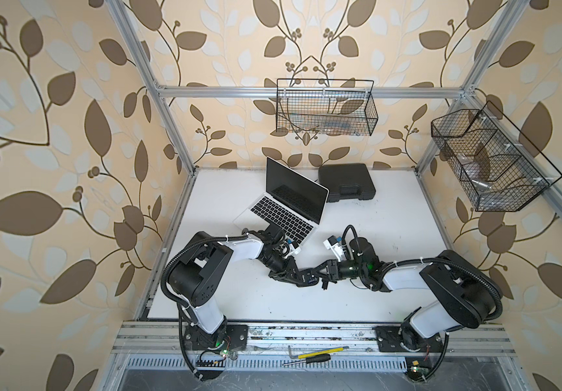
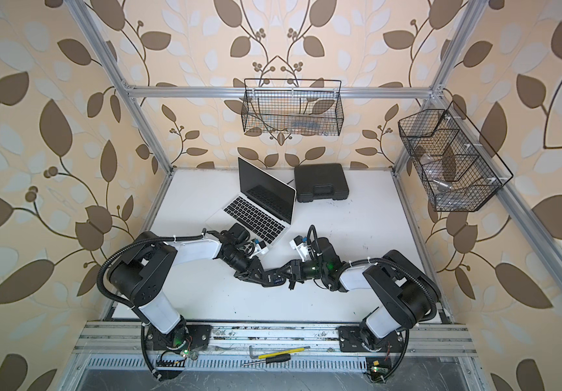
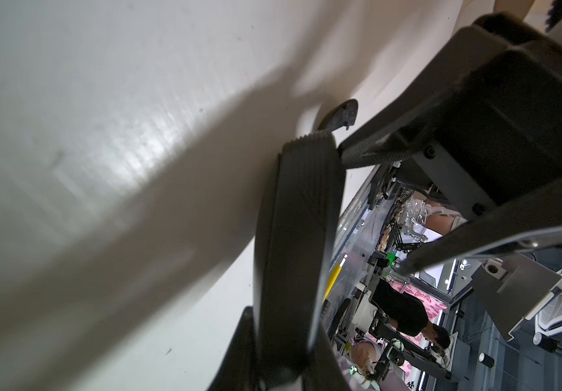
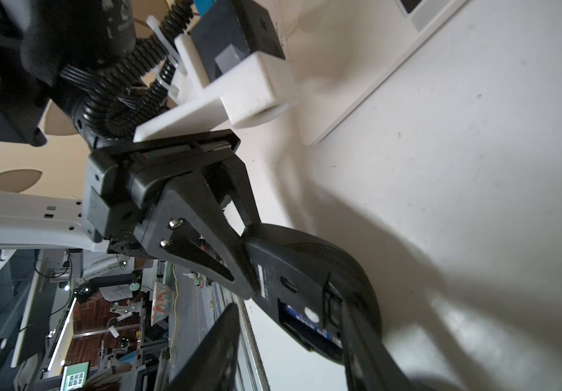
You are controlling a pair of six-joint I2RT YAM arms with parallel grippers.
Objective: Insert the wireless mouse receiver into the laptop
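My left gripper is shut on the black mouse [image 4: 313,267], holding it low over the table with its underside turned toward my right gripper. Inside the mouse's open compartment a blue-and-silver label shows; I cannot pick out the receiver there. In the left wrist view the mouse [image 3: 300,241] stands edge-on, and one right fingertip [image 3: 359,146] meets its side. The right fingers look spread at the mouse's underside; whether they grip anything cannot be told. Behind the arms sits the opened laptop [image 1: 282,215], its side edge facing my grippers.
A small dark curved piece [image 3: 341,116] shows just past the mouse. The closed black case [image 1: 347,182] lies behind the laptop, to its right. Wire baskets [image 1: 325,110] hang at the back and right. White table [image 1: 385,221] is otherwise bare to the right of the laptop.
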